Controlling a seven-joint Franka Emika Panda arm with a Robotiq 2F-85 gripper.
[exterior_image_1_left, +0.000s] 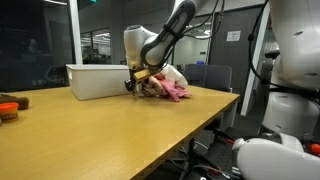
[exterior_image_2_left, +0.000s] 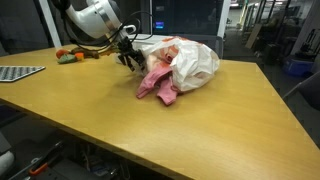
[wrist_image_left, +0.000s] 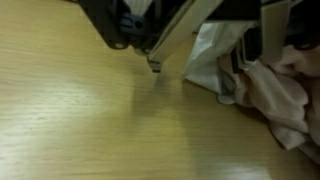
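My gripper is low over the table, at the left side of a heap of pink cloth and white plastic. The pink cloth spills from the white bag onto the tabletop. In the wrist view, the fingers of my gripper stand apart, with white plastic visible beyond the gap. Pale pink cloth lies close to the right finger. Whether either finger touches the heap cannot be made out.
A long white box stands at the back of the wooden table. Orange and green items and a gridded rack lie beyond the arm. The table's front is clear.
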